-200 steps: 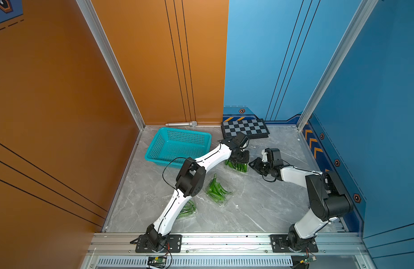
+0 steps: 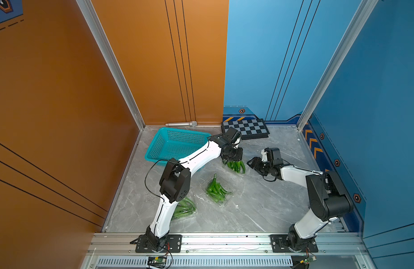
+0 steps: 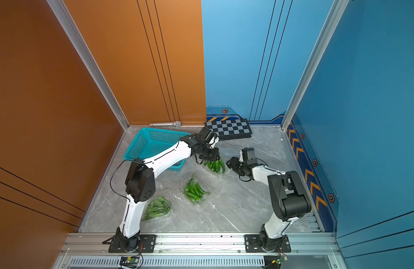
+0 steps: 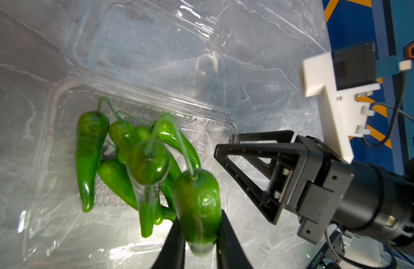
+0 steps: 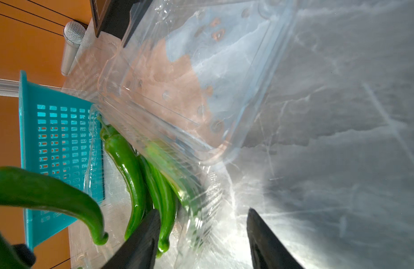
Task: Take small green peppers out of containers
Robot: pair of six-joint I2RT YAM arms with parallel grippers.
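Observation:
One glossy green pepper point(image 4: 197, 204) is clamped in my left gripper, raised over an open clear container point(image 4: 59, 148). A second pepper point(image 4: 147, 163) hangs close beside it, stems crossing; whether it is gripped too, I cannot tell. Several more peppers point(image 4: 91, 152) lie in the container below. In the right wrist view, a curved pepper point(image 5: 45, 192) hangs in the air at the left. My right gripper stands open at the container's side wall, its fingers point(image 5: 272, 246) spread either side of the clear edge.
A turquoise basket point(image 2: 155, 145) stands at the back left. Other clear packs of green peppers point(image 2: 218, 190) and long green vegetables point(image 2: 184, 209) lie nearer the front. A checkered board point(image 2: 246, 129) and a microphone point(image 2: 182, 124) lie at the back. The right front surface is clear.
The left gripper has moved left and up with its pepper, away from the right gripper. The right gripper's arm is nearly where it was.

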